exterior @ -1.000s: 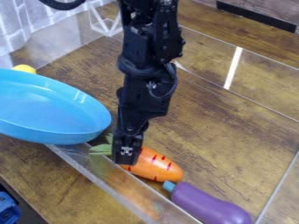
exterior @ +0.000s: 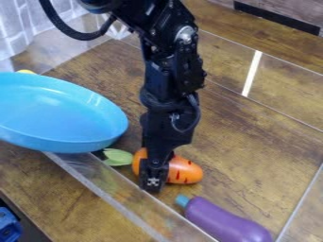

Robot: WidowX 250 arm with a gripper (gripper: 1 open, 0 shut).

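My black gripper (exterior: 157,163) is lowered over an orange toy carrot (exterior: 184,172), open, its fingers around the carrot's middle; whether they touch it is hard to tell. The carrot's green leaves (exterior: 119,157) point left. A purple toy eggplant (exterior: 225,221) lies to the lower right. A light blue bowl (exterior: 51,109) is at the left.
A transparent strip (exterior: 139,213) runs diagonally along the near side of the wooden surface. A yellow object peeks from behind the bowl. A blue item (exterior: 7,225) sits at the lower left edge. The surface to the right and back is clear.
My gripper has shifted and come down onto the carrot, with the arm's pose changed. The carrot looks slightly moved. The bowl has shifted slightly to the right; the eggplant is unchanged.
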